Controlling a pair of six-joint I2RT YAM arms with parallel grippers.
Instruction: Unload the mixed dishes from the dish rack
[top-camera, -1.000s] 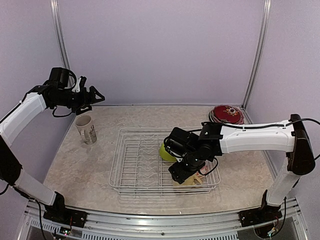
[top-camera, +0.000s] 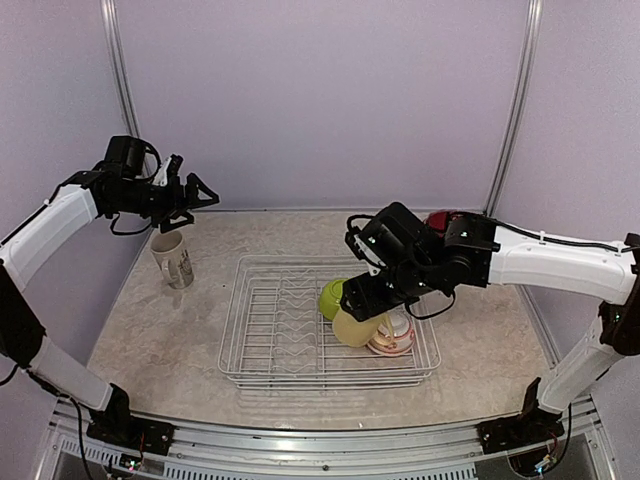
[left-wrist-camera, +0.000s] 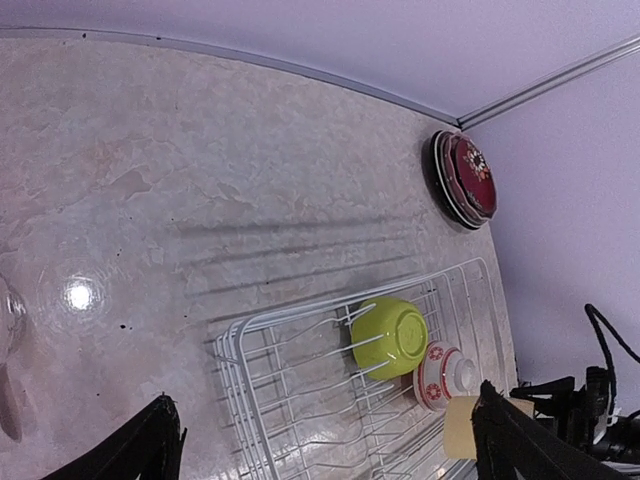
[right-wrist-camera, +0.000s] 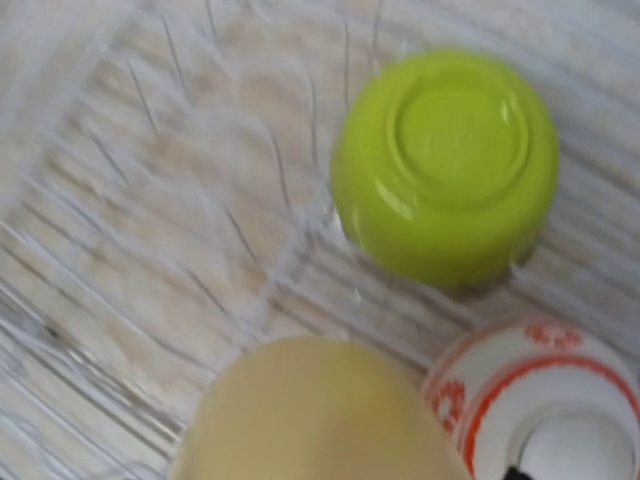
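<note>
A pale yellow cup (top-camera: 354, 328) is held above the wire dish rack (top-camera: 255, 380), with my right gripper (top-camera: 366, 306) partly closed on it. In the right wrist view the yellow cup (right-wrist-camera: 315, 415) fills the bottom edge, and the fingers on it are mostly hidden. Below and around it, a green bowl (right-wrist-camera: 450, 165) sits bottom up in the rack, beside a white bowl with red trim (right-wrist-camera: 500, 430). My left gripper (top-camera: 198, 204) hangs open and empty at the upper left, over a light mug (top-camera: 174, 262) standing on the counter.
A stack of red plates (left-wrist-camera: 468, 178) lies on the counter at the back right, mostly hidden by the right arm in the top view. The rack's left half holds nothing. Bare counter (top-camera: 300, 228) stretches behind the rack and to its left.
My right gripper has risen with the yellow cup, uncovering the red-trimmed bowl, and its arm now blocks most of the red plates. The left gripper has shifted slightly right.
</note>
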